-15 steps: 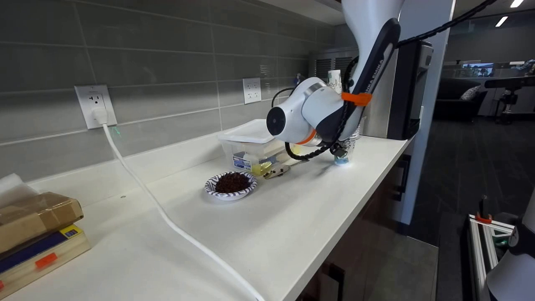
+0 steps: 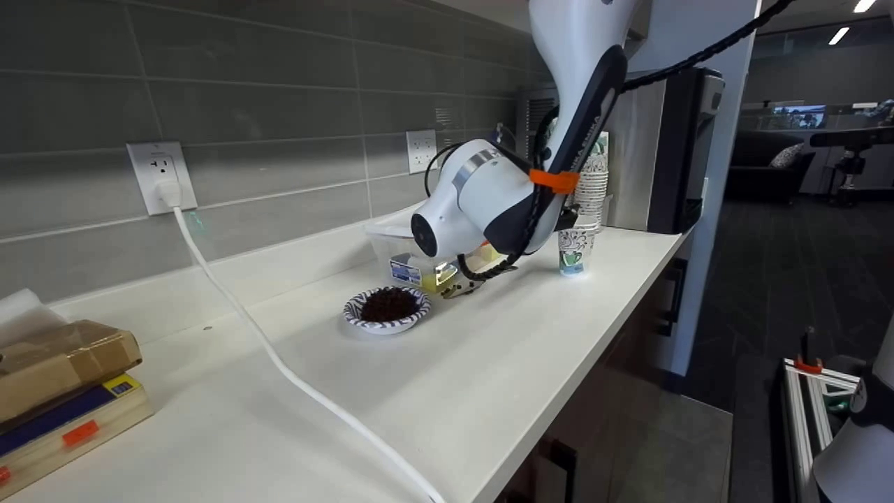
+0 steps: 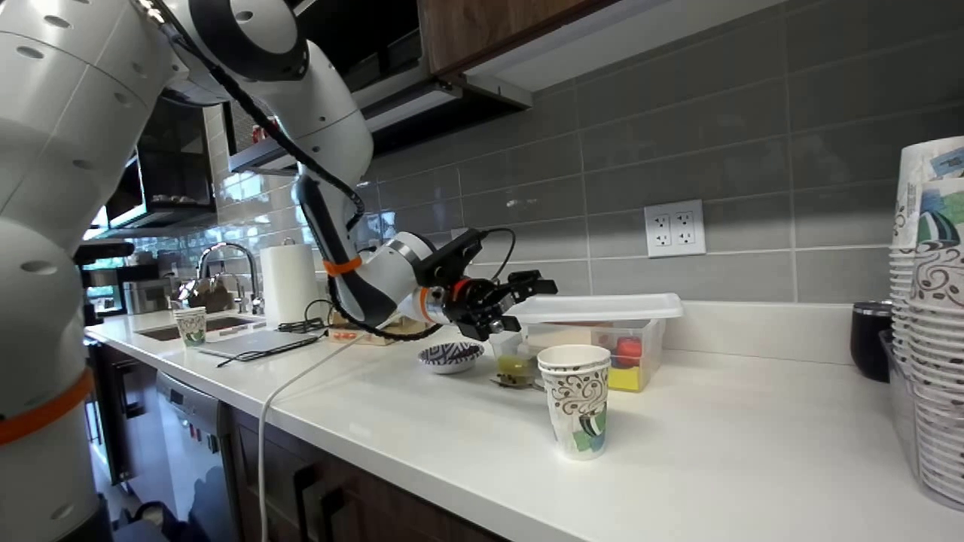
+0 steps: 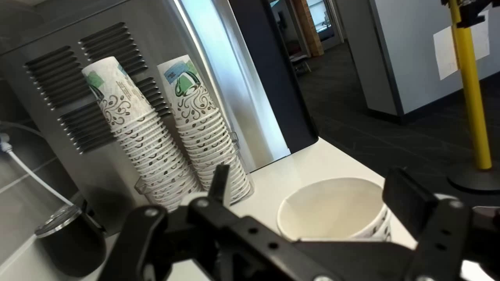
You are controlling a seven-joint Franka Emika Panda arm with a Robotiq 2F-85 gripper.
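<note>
A patterned paper cup (image 3: 575, 397), apparently two nested together, stands upright on the white counter. My gripper (image 3: 522, 302) hangs in the air to the left of the cup and above its rim, apart from it. In the wrist view the fingers (image 4: 219, 185) are spread wide, so the gripper is open and empty. The cup's mouth (image 4: 333, 208) appears beyond the gap, toward the right finger. A patterned bowl (image 2: 386, 310) of dark brown bits sits on the counter, with a scoop (image 2: 462, 288) lying near it.
A clear lidded bin (image 3: 637, 348) stands against the backsplash behind the cup. Tall cup stacks (image 4: 206, 126) and a black tumbler (image 4: 70, 241) are near the steel machine. A white cable (image 2: 289, 373) crosses the counter. The front of the counter is mostly clear.
In exterior view 1 the arm has moved left, away from the cup and toward the bowl and bin. The cup, bowl and scoop stay where they were.
</note>
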